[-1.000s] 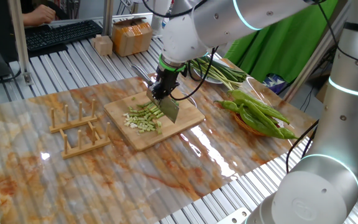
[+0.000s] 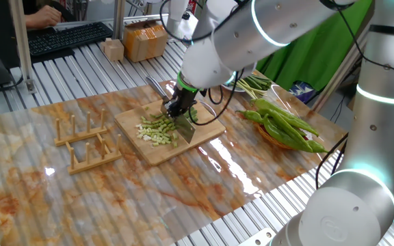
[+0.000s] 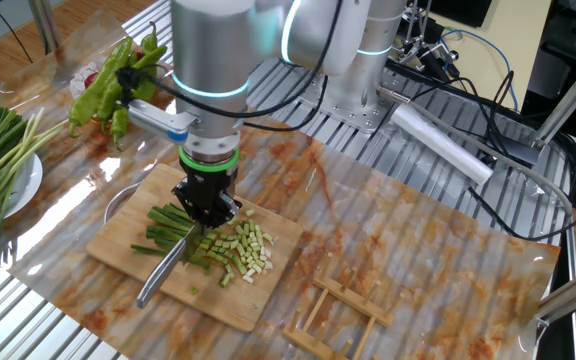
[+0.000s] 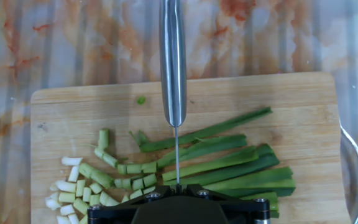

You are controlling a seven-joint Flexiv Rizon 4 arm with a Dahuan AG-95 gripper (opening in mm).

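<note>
A kitchen knife with a steel handle (image 4: 173, 62) is held by my gripper (image 2: 176, 109), which is shut on it. The broad blade (image 2: 185, 128) points down over the wooden cutting board (image 2: 157, 156); whether its edge touches the wood cannot be told. In the wrist view, long green stalks (image 4: 229, 167) lie to the right of the thin blade line. Short chopped pieces (image 4: 82, 188), pale to green, are heaped on the left. The knife handle (image 3: 163, 275) sticks out past the board's edge in exterior view 2. My gripper hides part of the stalks.
A wooden peg rack (image 2: 91, 160) stands beside the board. Across from it are long green peppers (image 2: 279, 126) in a basket and a plate of green stalks (image 3: 3, 165). Bare marbled tabletop (image 2: 142, 212) lies in front of the board.
My gripper has come down with the knife, and the blade is now lower, at the stalks on the board. The board and rack have stayed put.
</note>
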